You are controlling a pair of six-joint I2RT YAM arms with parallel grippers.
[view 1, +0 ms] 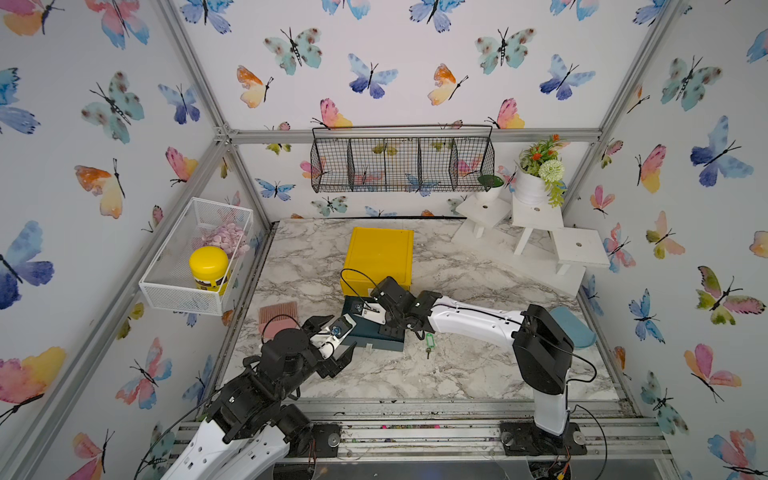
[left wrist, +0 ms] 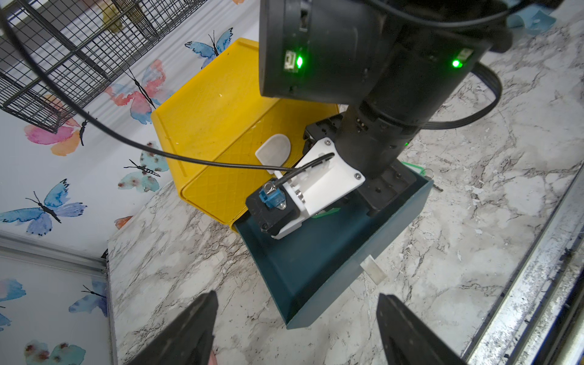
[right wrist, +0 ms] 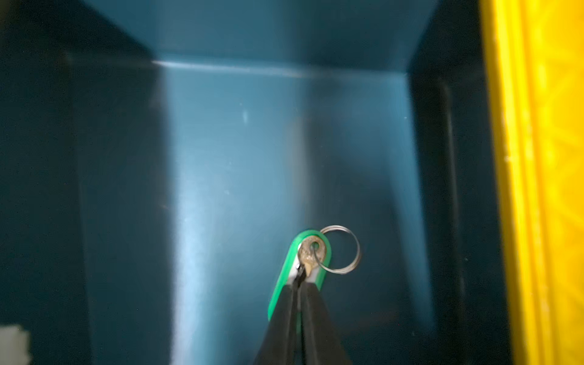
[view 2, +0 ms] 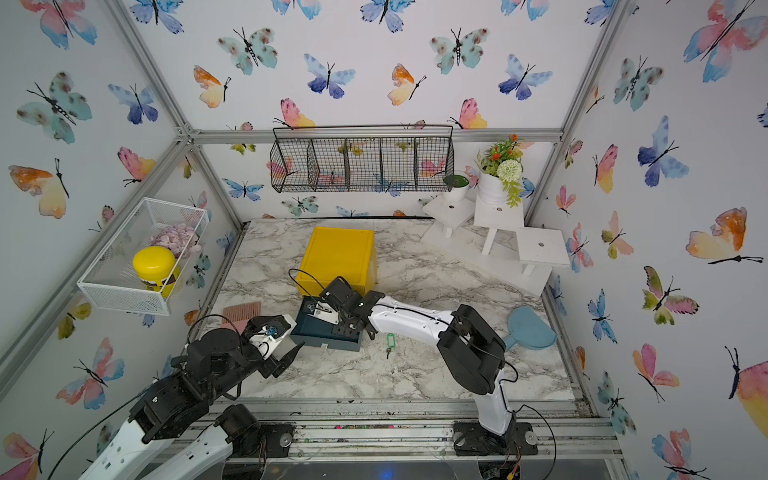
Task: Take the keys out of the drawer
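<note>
The blue drawer (view 1: 386, 345) is pulled out from the yellow box (view 1: 379, 249). Inside it, in the right wrist view, lies a key (right wrist: 311, 248) with a metal ring (right wrist: 357, 249) on a green-edged tag (right wrist: 279, 298). Over the tag, my right gripper has its fingers close together; whether they grip the key or tag cannot be told. A second key with a green tag (view 1: 429, 341) rests on the marble table just right of the drawer. My left gripper is open and empty, in front of the drawer's left side.
A pink ribbed item (view 1: 277, 315) lies left of the drawer, and a blue flat board (view 1: 573, 327) at the right. White stepped stands (view 1: 580, 246) fill the back right; a wire basket (view 1: 402, 165) hangs behind. Table surface right of the drawer is mostly clear.
</note>
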